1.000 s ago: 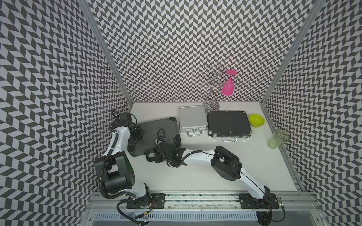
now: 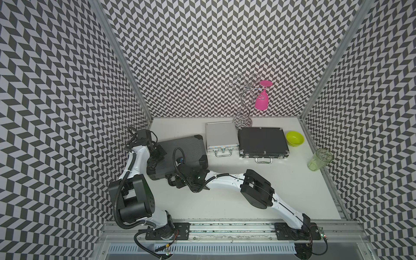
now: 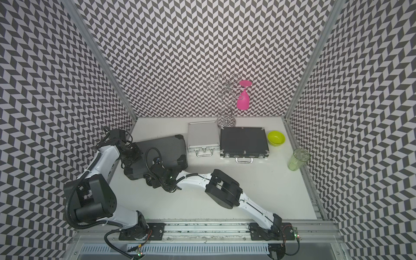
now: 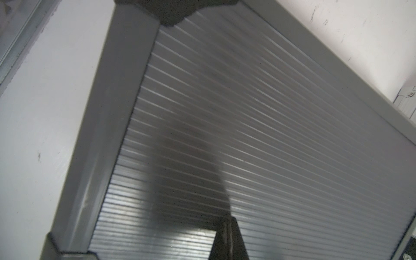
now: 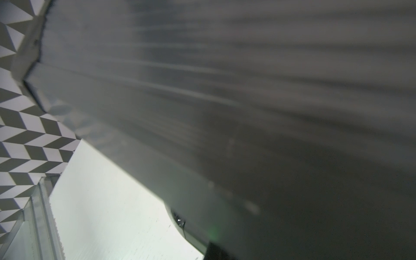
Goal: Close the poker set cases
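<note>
A ribbed black case (image 2: 182, 145) lies lid down at the left of the table, its handle side facing me. My left gripper is shut over the left part of its lid, nothing between the fingertips. At the case's front edge, by the handle, is my right gripper (image 2: 173, 179); in the right wrist view only a dark fingertip (image 5: 214, 252) shows, low against the case side, and it appears shut. A silver case (image 2: 221, 135) and a smooth black case (image 2: 262, 140) stand to the right, both with lids down and handles to the front.
Behind the cases stands a wire rack (image 2: 243, 119) with a pink goblet (image 2: 261, 102) hanging on it. A lime bowl (image 2: 294, 138) and a green glass (image 2: 319, 159) are at the right. The front middle of the table is free below the right arm.
The right gripper has shifted left along the ribbed case's front edge, over the handle. My left arm and the cases look unmoved.
</note>
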